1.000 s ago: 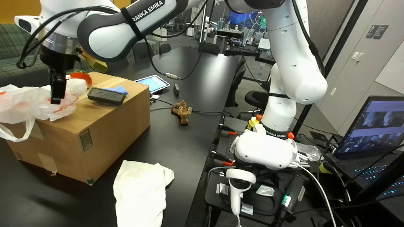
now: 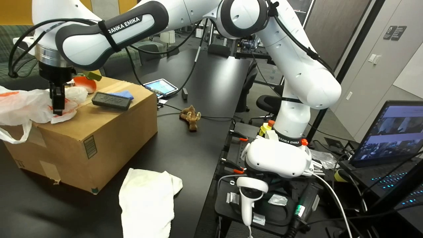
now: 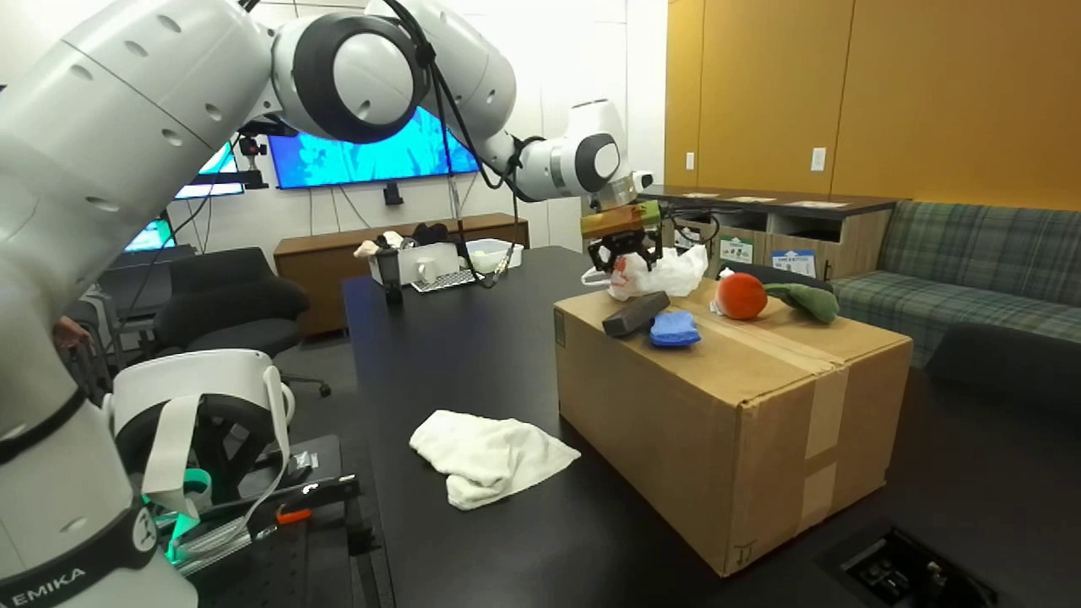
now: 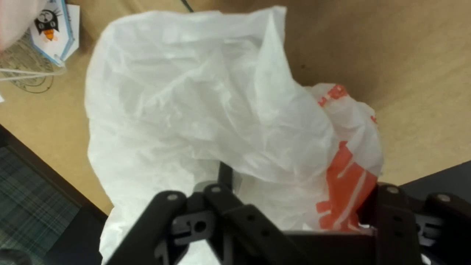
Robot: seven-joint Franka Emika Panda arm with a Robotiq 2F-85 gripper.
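A crumpled white plastic bag with red print (image 2: 23, 109) lies on top of the cardboard box (image 2: 119, 135), part of it draping past the edge. My gripper (image 2: 58, 111) points straight down into the bag's near side. In the wrist view the bag (image 4: 212, 101) fills the middle, with white film and a red patch between my fingers, which stand apart. The left fingertip is partly covered by plastic. From the other side, the bag (image 3: 674, 275) shows behind and beside my gripper (image 3: 626, 262).
On the box top are a dark eraser (image 3: 636, 314), a blue sponge (image 3: 674, 328), a red-orange ball-like toy (image 3: 741, 295) and a green item (image 3: 807, 300). A white cloth (image 2: 146, 202) and a brown plush toy (image 2: 191, 117) lie on the open table.
The arm has come down and slightly left; my fingertips sit lower, pressed into the bag. The bag's near part has shifted a little, while the box and other objects stay put.
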